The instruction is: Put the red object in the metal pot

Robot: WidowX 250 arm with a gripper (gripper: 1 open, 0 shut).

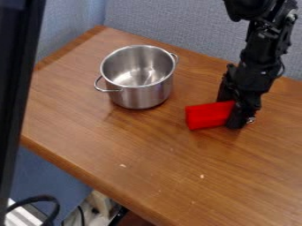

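A red block-like object (209,116) lies on the wooden table, to the right of and nearer than the metal pot. Reaching down from the upper right, my black gripper (242,113) meets the object's right end and hides it. Dark fingers overlap that end, but whether they are closed around it or only press against it is too dark to tell. The shiny metal pot (138,95) stands upright at the upper left of the table, its open inside visible and empty, with a loop handle on either side.
Bare wooden table (141,163) spreads across the front and between pot and red object. A grey partition (171,25) rises behind the far edge. A dark vertical post (14,79) blocks the left side of the view. Cables hang at the lower left.
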